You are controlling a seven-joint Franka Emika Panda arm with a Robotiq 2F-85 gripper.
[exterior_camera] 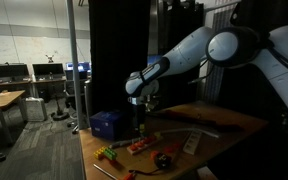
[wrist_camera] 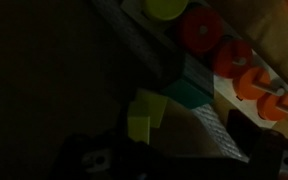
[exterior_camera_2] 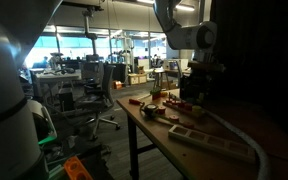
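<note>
My gripper is open above the table, with its dark fingers at the lower edge of the wrist view. Between and ahead of the fingers lie a yellow-green block (wrist_camera: 144, 115) and a teal block (wrist_camera: 189, 85). Both are dim, and whether the fingers touch either is unclear. Beside the teal block runs a pale strip with several red round pieces (wrist_camera: 229, 55) and a yellow round piece (wrist_camera: 165, 8). In exterior view 1 the gripper (exterior_camera: 141, 107) hangs to the right of a blue box (exterior_camera: 106, 124), with the red-topped strip (exterior_camera: 142, 145) in front.
Green and yellow pieces (exterior_camera: 106, 153) lie near the table's left edge, and red items (exterior_camera: 163, 160) lie towards the front. A flat pale bar (exterior_camera: 192, 143) rests to the right. A long grey strip (exterior_camera_2: 246, 135) crosses the table. Deep shadow hides the back.
</note>
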